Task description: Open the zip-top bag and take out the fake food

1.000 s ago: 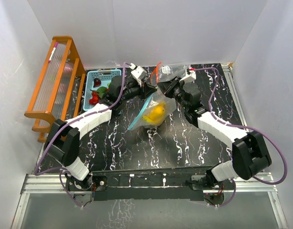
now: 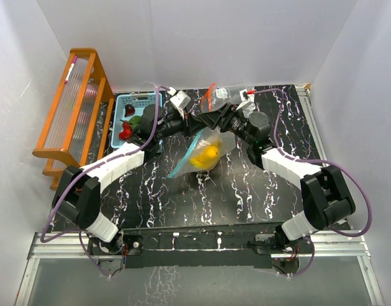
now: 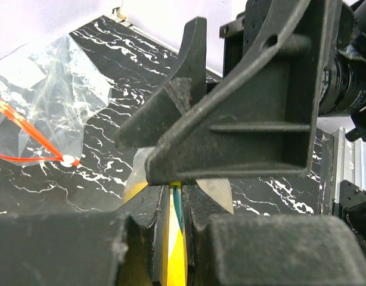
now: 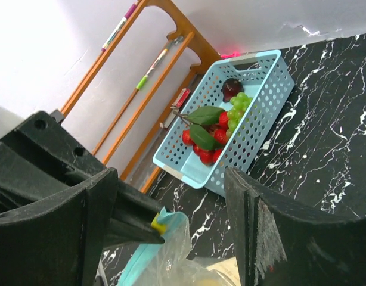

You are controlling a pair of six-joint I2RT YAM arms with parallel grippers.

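Note:
A clear zip top bag point(image 2: 223, 141) with a blue zip edge point(image 2: 186, 157) hangs or rests at mid-table, yellow fake food point(image 2: 207, 155) inside it. My left gripper point(image 2: 195, 123) is shut on the bag's upper corner. In the left wrist view the blue strip and a small yellow piece point(image 3: 175, 184) show at its fingertips. My right gripper stands part open, with nothing gripped between its fingers. The left gripper's tips and the pinched bag corner point(image 4: 174, 219) lie in view between and below the right fingers. In the top view, the right fingers hide part of the bag's top.
Behind lies another clear bag point(image 2: 226, 95) with an orange-red zip edge. The blue basket point(image 4: 278, 89) at the back left holds grapes point(image 4: 238, 108), red fruit and leaves. A wooden rack point(image 2: 86, 102) stands left of it. The front table is clear.
My right gripper has come in closer beside the left gripper over the last second. The left gripper shifted slightly left and kept its hold.

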